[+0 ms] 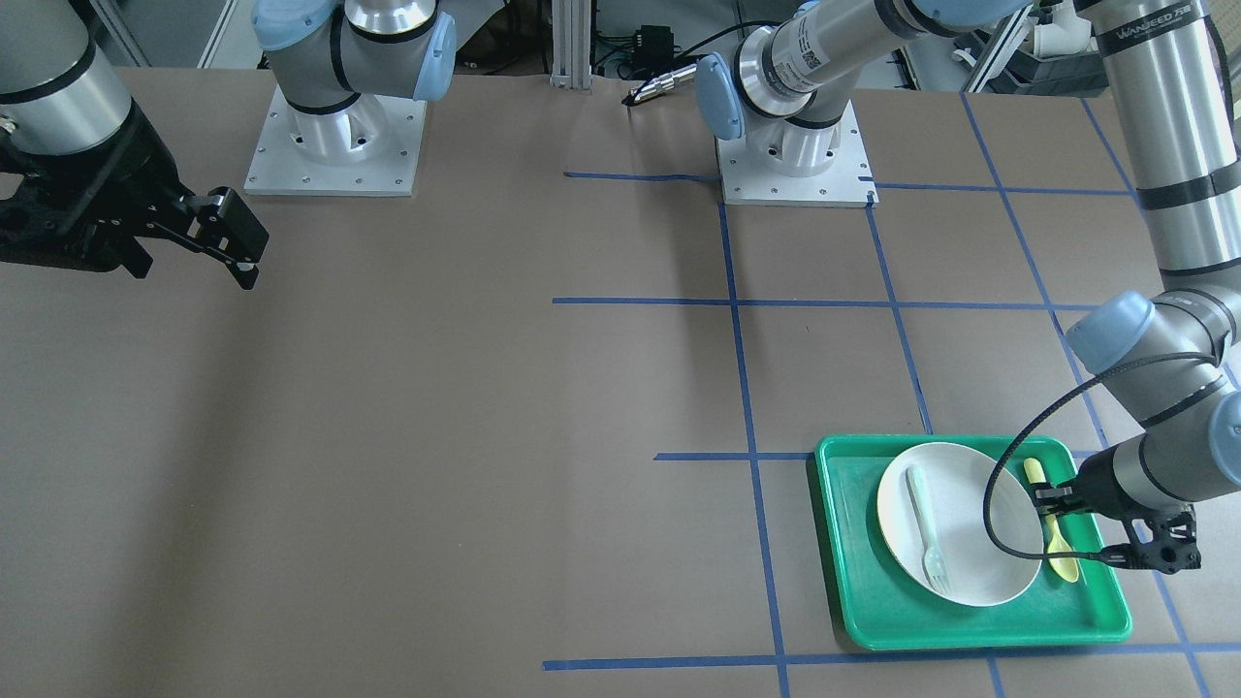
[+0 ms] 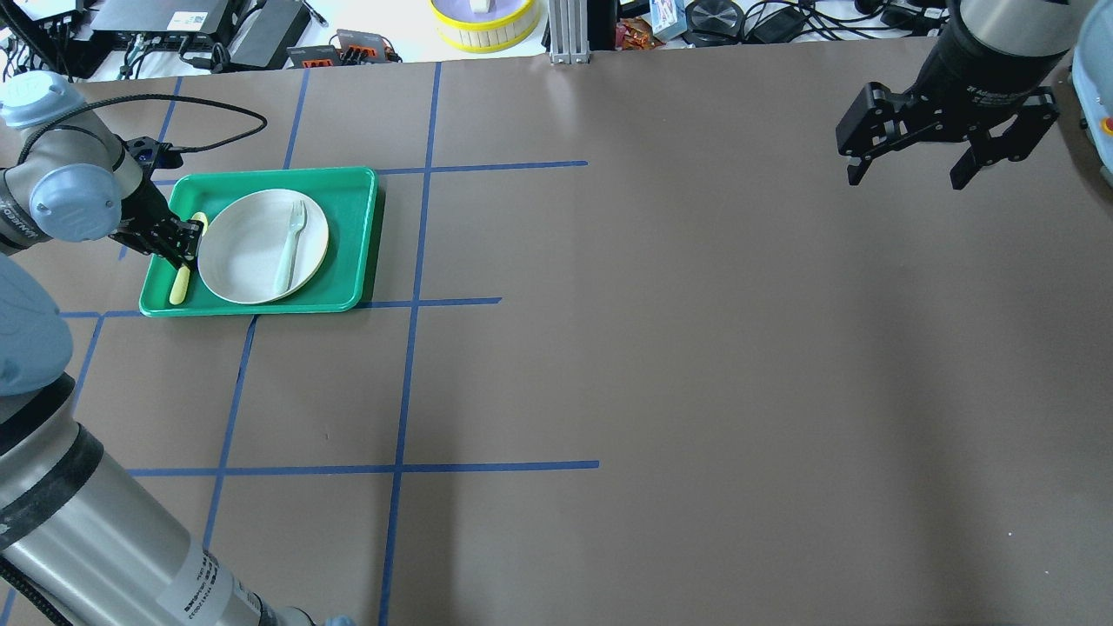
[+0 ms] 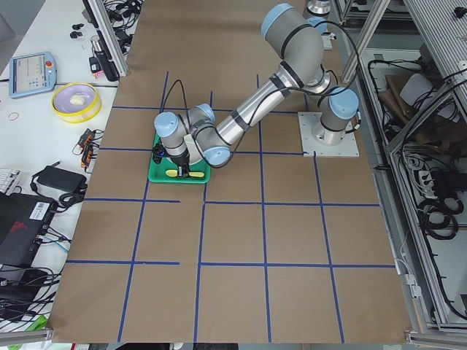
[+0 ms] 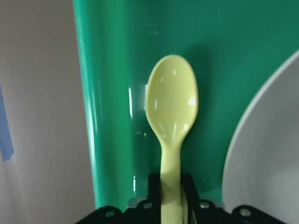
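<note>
A yellow spoon [image 4: 172,102] lies along the side of a green tray [image 1: 861,547], beside a white plate [image 1: 942,523] that carries a pale fork [image 2: 292,245]. The gripper is over the spoon's handle, its black fingers on either side of it and shut on it, as the left wrist view shows. In the front view the spoon's middle is partly hidden by the gripper.
A second arm [image 2: 949,125] hangs at the top right of the top view, apart from the tray. The taped table [image 2: 730,365] is clear across its middle. Cables and devices lie beyond the table's edge.
</note>
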